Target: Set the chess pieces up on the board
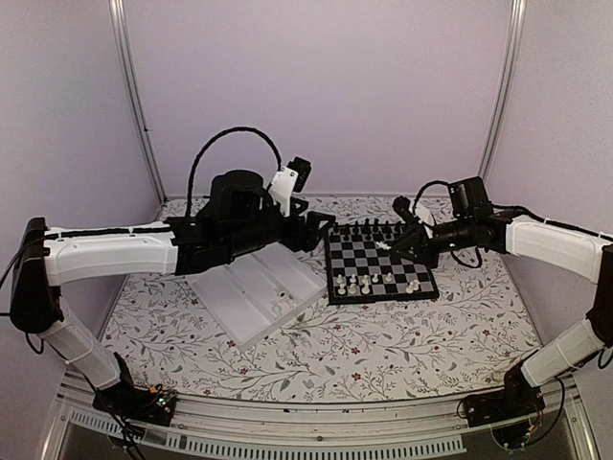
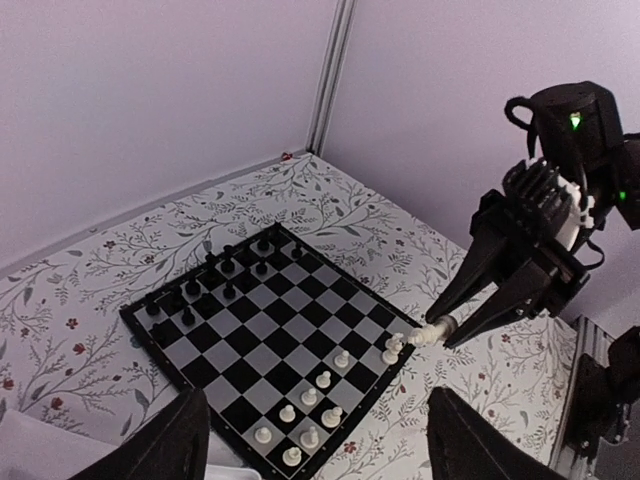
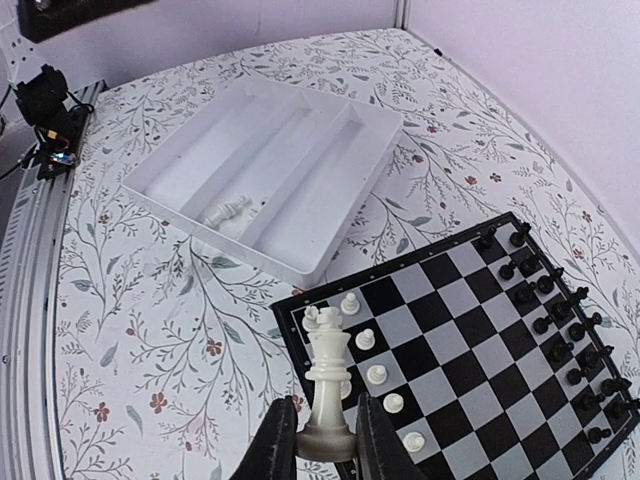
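The black and grey chessboard [image 1: 364, 259] has dark pieces along its back edge and white pieces along the front. My right gripper is shut on a white chess piece [image 3: 330, 380], held tilted above the board's front right in the left wrist view and seen close up between the fingertips in the right wrist view. My left gripper [image 1: 316, 228] hangs left of the board, above the tray's far right; its fingertips show dark at the bottom of the left wrist view, apart, with nothing between them.
A white compartment tray [image 3: 330, 200] with at least one white piece lying in it sits left of the board. The flowered tabletop [image 1: 364, 355] is clear in front of the board.
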